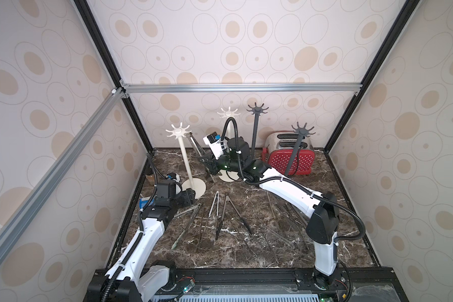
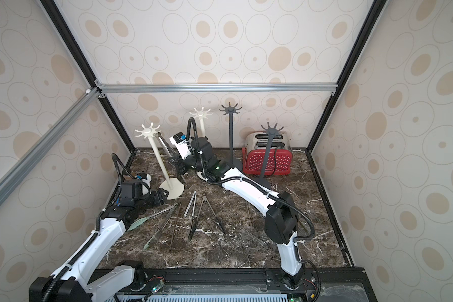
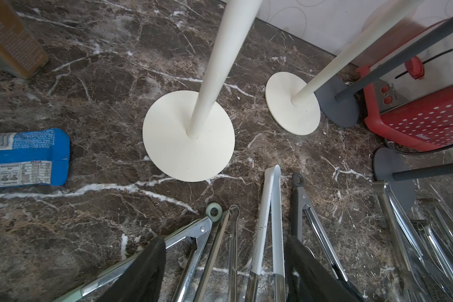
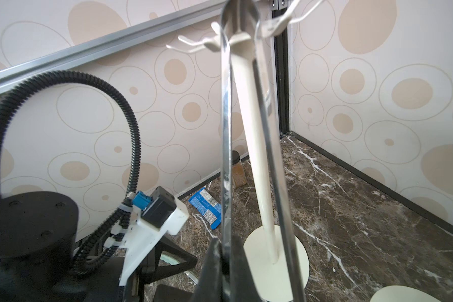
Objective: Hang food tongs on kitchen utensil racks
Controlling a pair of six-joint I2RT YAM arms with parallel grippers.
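Note:
Silver tongs [image 4: 226, 151] hang upright, handle end up, in my right gripper, which is shut on one of their legs. Their joined top overlaps the head of the front-left white rack [image 4: 257, 151] in the right wrist view. From the top left view, these tongs [image 1: 196, 144] stand just right of that white rack's hooks [image 1: 178, 131]; whether a hook passes through them cannot be told. My left gripper is open and empty, low beside the rack's round base [image 3: 171, 146], above several tongs on the counter.
A second white rack [image 1: 229, 111] and two dark racks [image 1: 257, 108] [image 1: 302, 129] stand behind and right, by a red toaster [image 1: 302, 160]. Green-tipped tongs [image 3: 196, 230] and several others lie across the counter. A blue packet [image 3: 27, 157] is at left.

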